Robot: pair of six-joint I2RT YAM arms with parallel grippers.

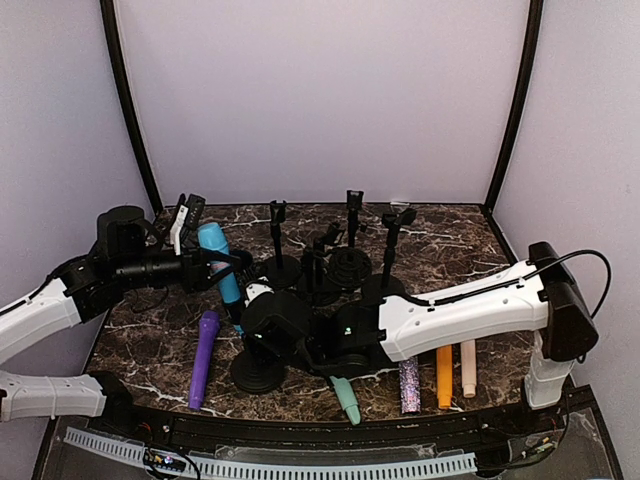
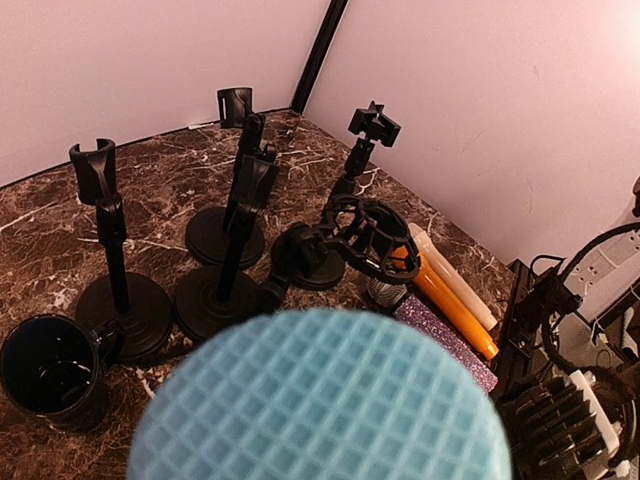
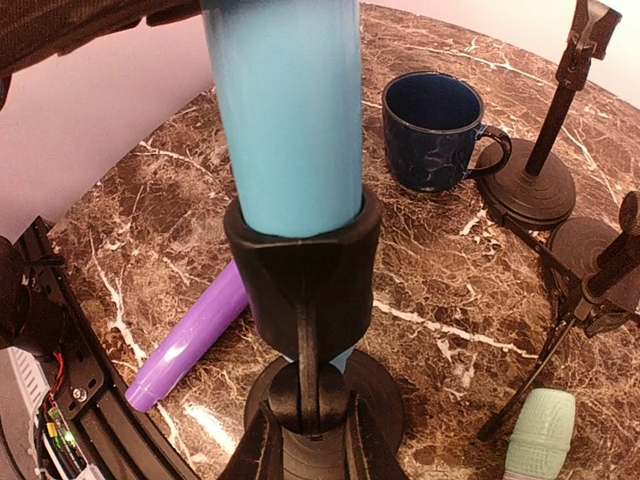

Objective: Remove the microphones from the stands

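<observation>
A light blue microphone (image 3: 285, 120) sits tilted in the black clip (image 3: 300, 290) of a stand with a round base (image 1: 258, 374). My left gripper (image 1: 218, 262) is shut on the microphone's upper part, whose textured top (image 2: 318, 400) fills the bottom of the left wrist view. My right gripper is at the stand just below the clip, largely hidden by its own arm in the top view; whether it grips the post is unclear.
A dark blue mug (image 3: 430, 140), several other black stands (image 2: 120, 310) and loose microphones, including purple (image 1: 203, 355), orange (image 1: 443, 380) and mint (image 3: 540, 430), crowd the marble table. The back right is clearer.
</observation>
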